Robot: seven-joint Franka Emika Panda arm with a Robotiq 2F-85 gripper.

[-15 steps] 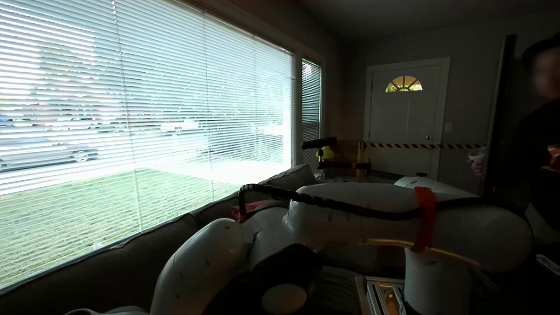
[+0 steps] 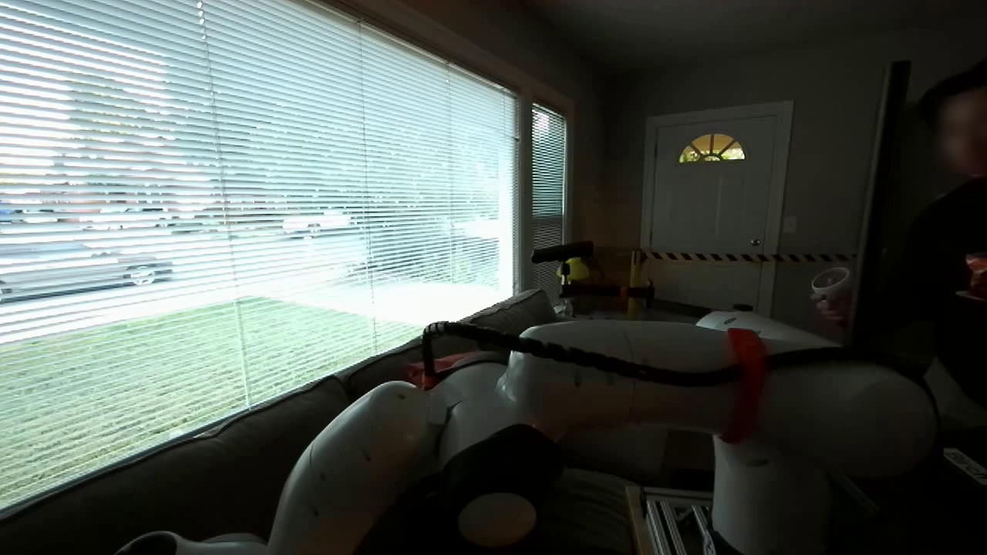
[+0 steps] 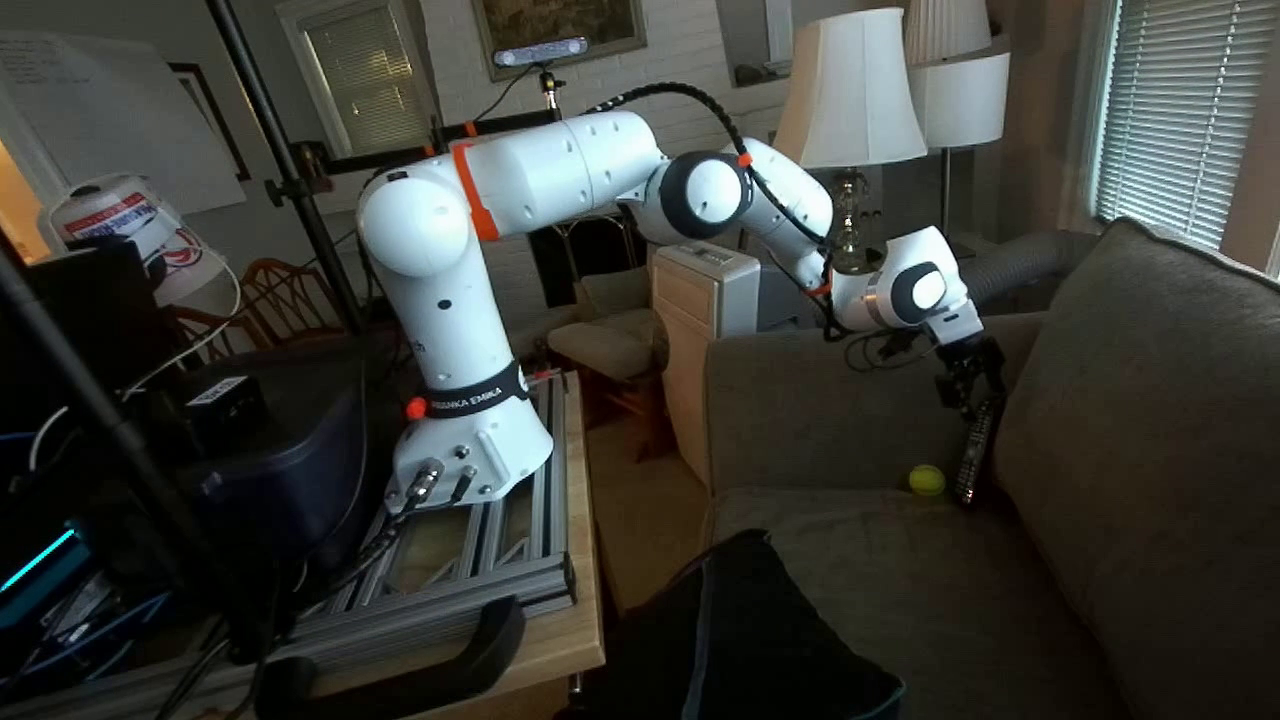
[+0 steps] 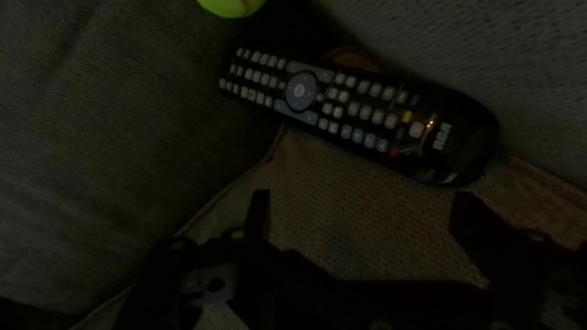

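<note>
A black remote control (image 4: 352,110) with pale buttons lies across the upper part of the wrist view, against the couch fabric. My gripper is open, its two dark fingers wide apart with only couch fabric showing between them. The remote is beyond the fingertips, not between them. Beside the remote's far end is a yellow-green ball (image 4: 231,4), cut off by the top edge. In exterior view 2 the remote (image 3: 974,456) stands steeply by the backrest, just below the dark gripper, with the ball (image 3: 926,480) to its left. Exterior view 1 does not show the gripper.
The couch backrest (image 3: 1152,456) rises close on the gripper's right, and the couch arm (image 3: 828,414) stands behind. Bare seat cushion (image 3: 936,588) extends in front. A dark pillow (image 3: 768,636) lies nearer the camera. A person (image 2: 953,213) stands at the far right of exterior view 1.
The arm has shifted slightly, with its end link showing a little more at the bottom left of exterior view 1. The person's hand and white controller have moved a little to the left.
</note>
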